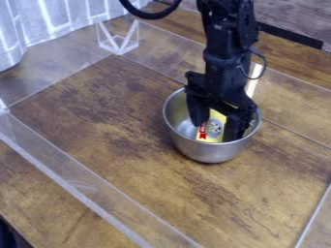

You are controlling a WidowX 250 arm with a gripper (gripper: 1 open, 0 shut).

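Observation:
A steel bowl (204, 148) stands on the wooden table in the middle-right of the camera view. Inside it lies a small yellow item (216, 129) with a red part and a pale round figure, partly covered by the black gripper (215, 111). The gripper's fingers reach down into the bowl around the item; whether they touch it or how far they are open is hard to tell.
A white wire stand (119, 35) is at the back left, and a pale object (255, 79) sits behind the arm on the right. The wooden table (97, 116) is clear left of the bowl. Transparent rails run along the left.

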